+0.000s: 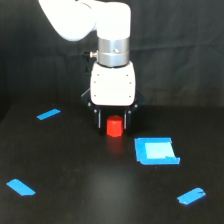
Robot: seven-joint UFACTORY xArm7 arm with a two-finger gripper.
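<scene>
A small red cube (115, 127) rests on the dark table, its top partly covered by the gripper above it. Directly over the cube, my gripper (114, 119) points straight down from its white hand. The dark fingers are hard to make out against the black background, but they appear spread apart to either side of the cube, level with its upper part. No clear contact between fingers and cube shows.
Right of the cube lies a pale square edged with blue tape (155, 151). Loose strips of blue tape mark the table at the left (48, 114), front left (20, 187) and front right (191, 196). Otherwise the surface is clear.
</scene>
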